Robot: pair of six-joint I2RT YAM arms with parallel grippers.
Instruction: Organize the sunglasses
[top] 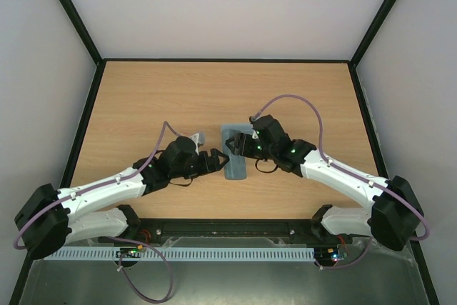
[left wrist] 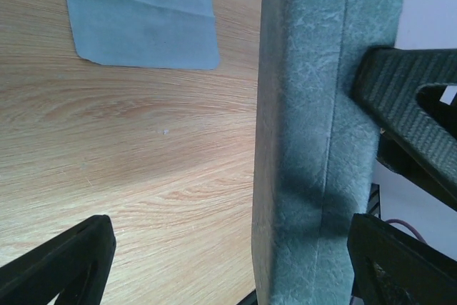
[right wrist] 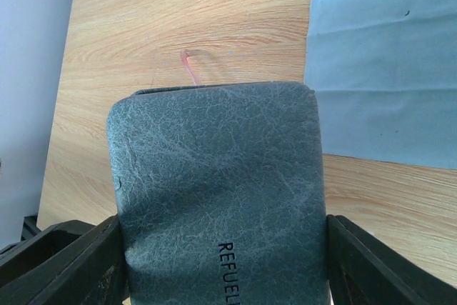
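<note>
A blue-grey sunglasses case (top: 235, 168) with the word REFUEL on its face is held above the table by my right gripper (top: 232, 146). In the right wrist view the case (right wrist: 221, 176) fills the space between both fingers, which press its sides. My left gripper (top: 222, 158) stands open beside the case, facing the right one. Seen from the left wrist, the case (left wrist: 303, 141) rises close to one finger, with a wide gap to the other. A thin pinkish piece (right wrist: 189, 67), perhaps part of the sunglasses, shows on the table behind the case.
A light blue cloth (left wrist: 146, 16) lies flat on the wooden table, partly beneath the case and right arm in the top view. The back and both sides of the table (top: 157, 91) are clear.
</note>
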